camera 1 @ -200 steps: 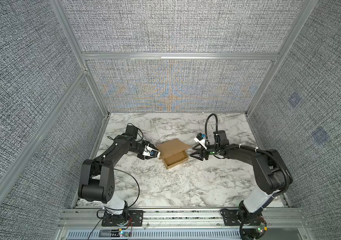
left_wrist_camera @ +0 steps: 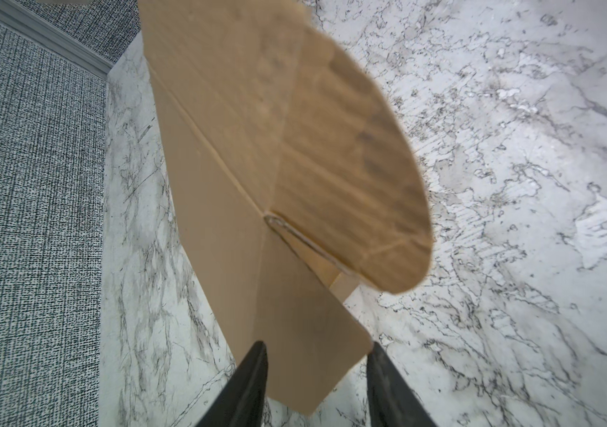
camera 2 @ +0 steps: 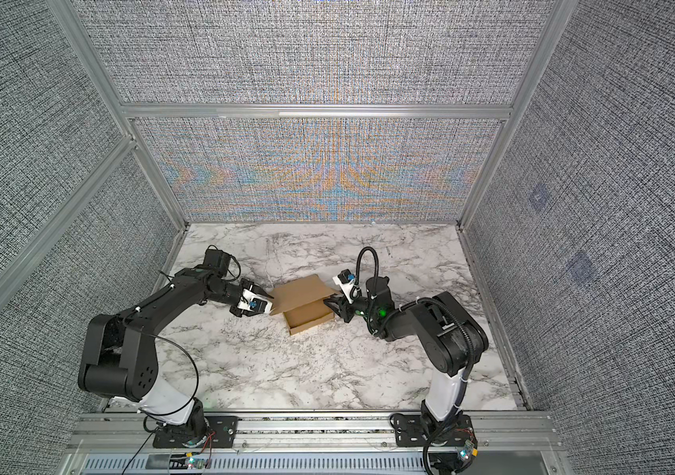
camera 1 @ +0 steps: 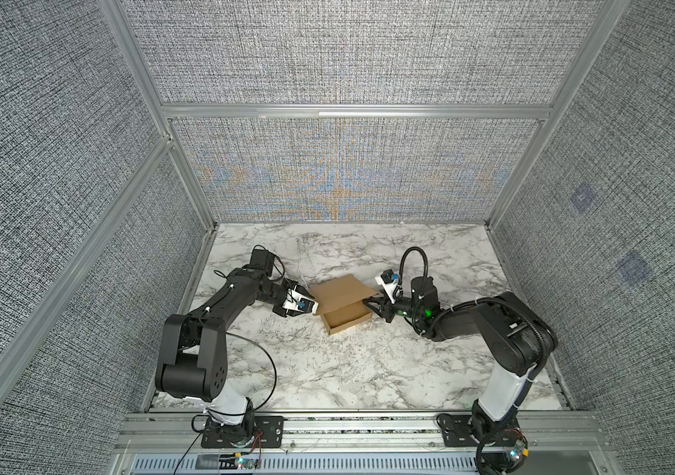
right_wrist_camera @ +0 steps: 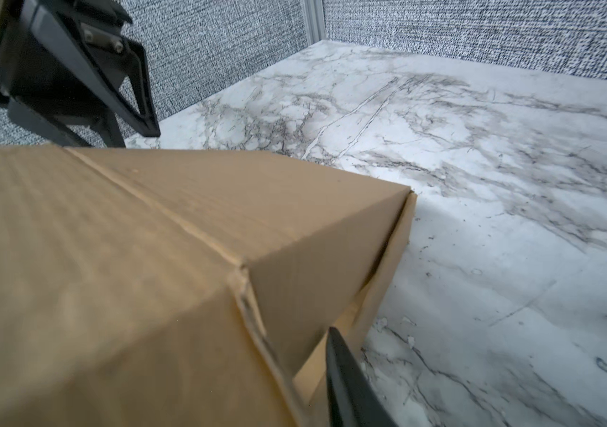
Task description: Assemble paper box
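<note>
A brown cardboard box sits mid-table, its lid raised and slanting over it. My left gripper is at the lid's left end, fingers apart around the corner of a side flap; whether they touch it is unclear. My right gripper is at the box's right end. In the right wrist view one dark finger reaches by a folded corner of the cardboard; the other is hidden.
The marble table is clear in front of and behind the box. Fabric walls with metal rails enclose it on the sides and back.
My right gripper has moved left to the box's right end, its arm bending further inward. The left gripper and the box look nearly unchanged.
</note>
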